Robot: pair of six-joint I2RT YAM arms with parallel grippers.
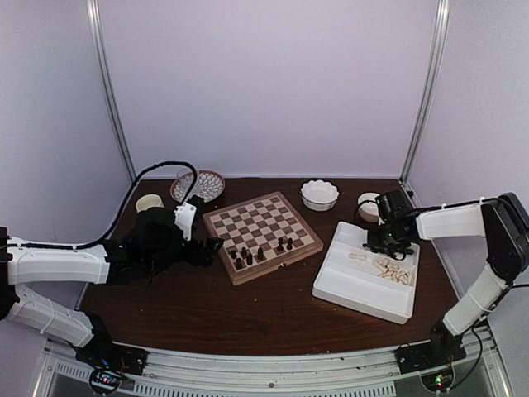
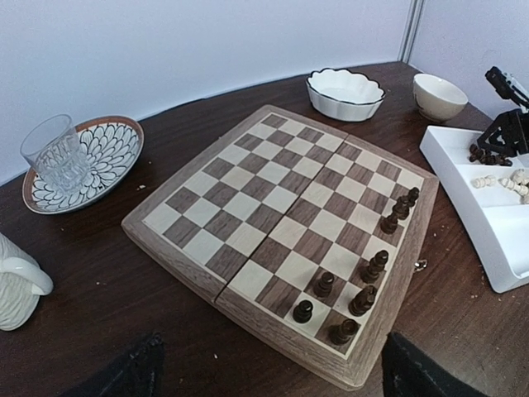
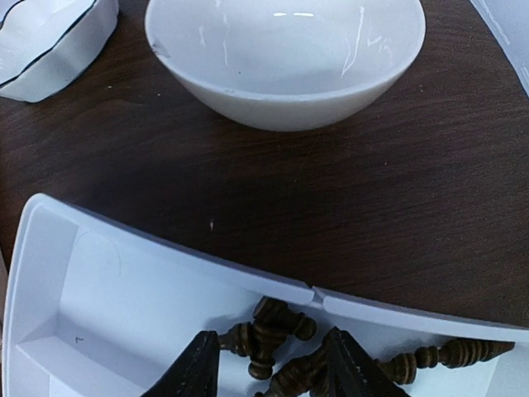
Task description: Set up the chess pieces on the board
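Observation:
The chessboard (image 1: 256, 217) holds several dark pieces along its near-right side, such as a dark piece (image 2: 324, 284) in the left wrist view. The white tray (image 1: 355, 298) holds pale pieces (image 1: 394, 273) and dark pieces (image 3: 271, 335). My right gripper is low over the tray's dark pieces, its fingers apart on either side of them; whether it grips one is not visible. My left gripper is open above the table at the board's left, with nothing between its fingers.
A fluted bowl (image 1: 319, 198) and a plain bowl (image 3: 284, 99) stand behind the tray. A plate (image 2: 107, 165) with a glass (image 2: 58, 153) and a mug (image 2: 16, 281) are at left. The front of the table is clear.

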